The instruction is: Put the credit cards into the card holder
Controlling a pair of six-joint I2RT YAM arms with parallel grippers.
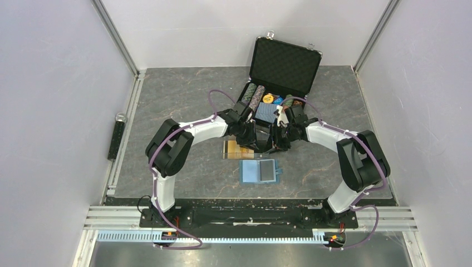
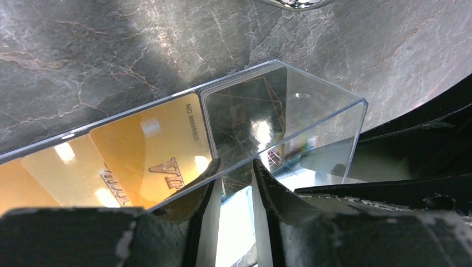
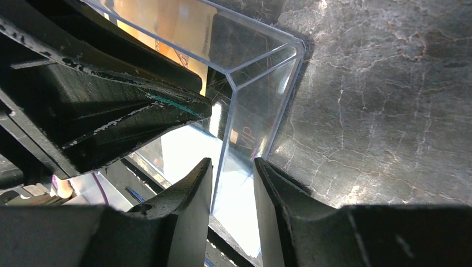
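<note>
A clear plastic box (image 2: 328,105) holds gold credit cards (image 2: 161,144) gathered toward its left part, and its right part looks dark and see-through. Over the box's near long side, my left gripper stands a little open, with nothing clearly gripped between its fingertips. My right gripper is at the box's right end, shut on the clear wall there. In the top view both grippers crowd over the box and cover part of it. The open blue card holder (image 1: 259,171) lies flat on the table just in front.
An open black case (image 1: 285,67) with chips and card decks stands right behind the grippers. A black microphone (image 1: 116,137) rests by the left rail. The grey table (image 1: 183,94) is otherwise bare to the left and right.
</note>
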